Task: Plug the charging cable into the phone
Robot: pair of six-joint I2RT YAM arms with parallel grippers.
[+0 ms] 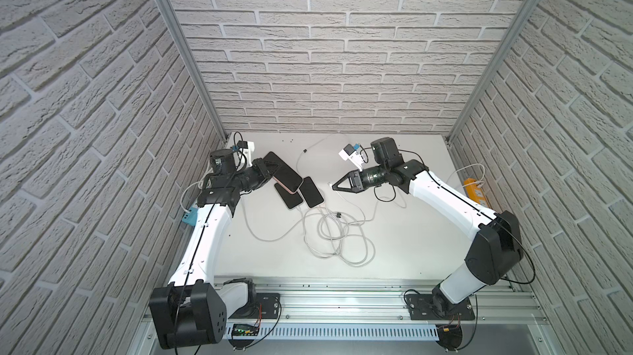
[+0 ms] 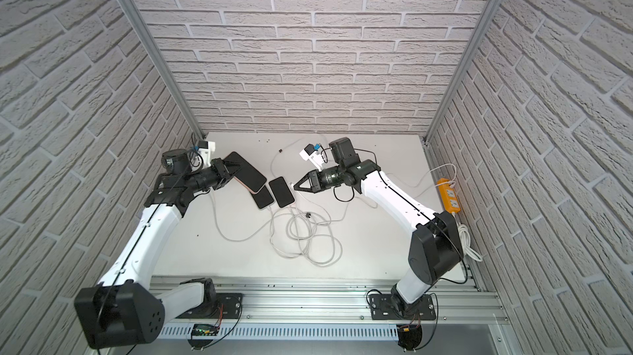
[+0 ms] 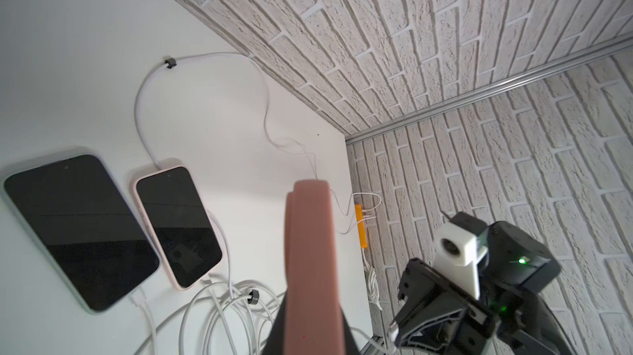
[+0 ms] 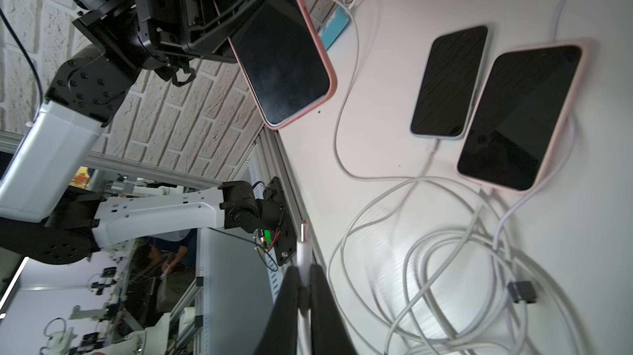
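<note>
My left gripper [image 1: 265, 169] holds a pink-cased phone [image 4: 283, 65] raised above the table, screen visible in the right wrist view; in the left wrist view it appears edge-on. My right gripper [image 1: 337, 185] is shut on a white charging cable [image 4: 303, 289], its slim plug [image 4: 303, 231] pointing up out of the fingertips in the right wrist view. The two grippers are apart, the plug to the right of the held phone. Two more phones, one grey-edged [image 3: 79, 223] and one pink [image 3: 176, 223], lie on the table with cables at their ends.
Loose white cable loops [image 1: 339, 236] cover the front middle of the white table [image 1: 415, 236]. An orange power strip [image 2: 449, 193] stands by the right wall, a blue one [image 4: 335, 25] by the left. The front right of the table is fairly clear.
</note>
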